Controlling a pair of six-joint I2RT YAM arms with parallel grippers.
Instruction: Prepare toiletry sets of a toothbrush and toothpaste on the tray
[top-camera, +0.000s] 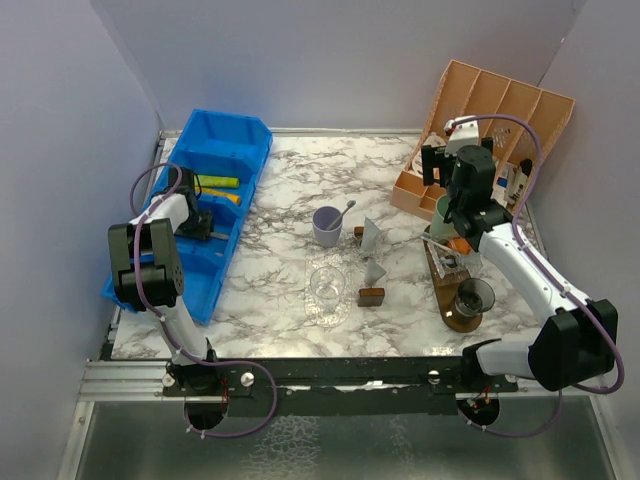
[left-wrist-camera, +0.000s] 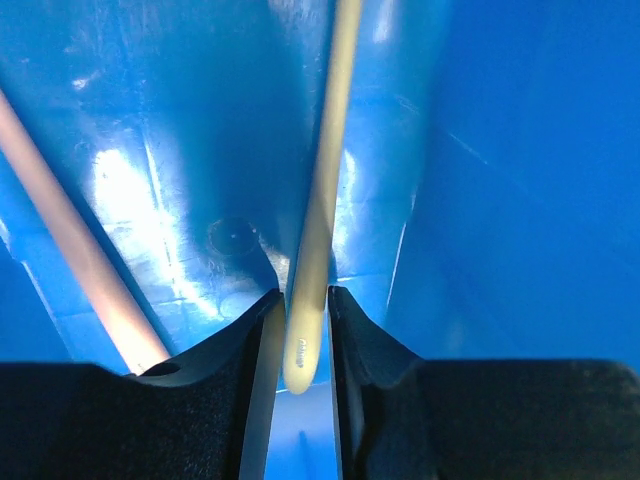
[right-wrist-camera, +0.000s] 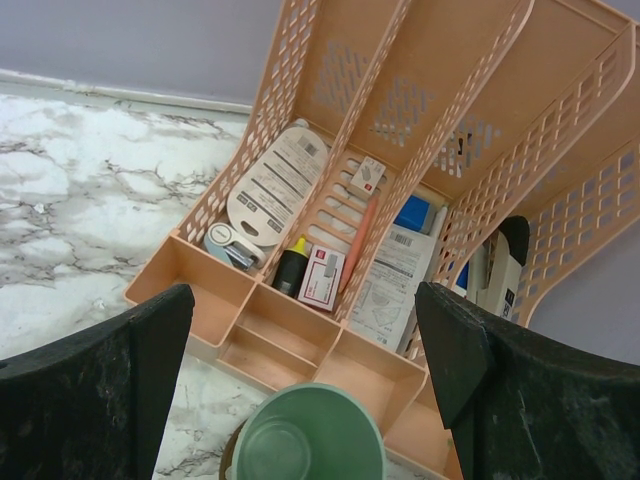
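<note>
Inside the blue divided bin (top-camera: 222, 127), my left gripper is low over a pale stick-like handle (left-wrist-camera: 318, 215), likely a toothbrush. One fingertip is close on each side of its rounded end; whether they press on it is hard to tell. A second, pinkish handle (left-wrist-camera: 70, 225) lies to the left in the left wrist view. Toward the back of the bin are a yellow-green tube (top-camera: 217, 182) and an orange-yellow item (top-camera: 219, 196). At the far right, my right gripper is open and empty, above a green cup (right-wrist-camera: 308, 430).
A slanted tan organizer (top-camera: 505, 95) with packaged items fills the back right. Mid-table are a purple cup (top-camera: 326, 230) with a spoon, a clear glass (top-camera: 327, 284) on a clear patterned mat and a brown block (top-camera: 371, 297). A dark glass (top-camera: 474, 297) stands front right.
</note>
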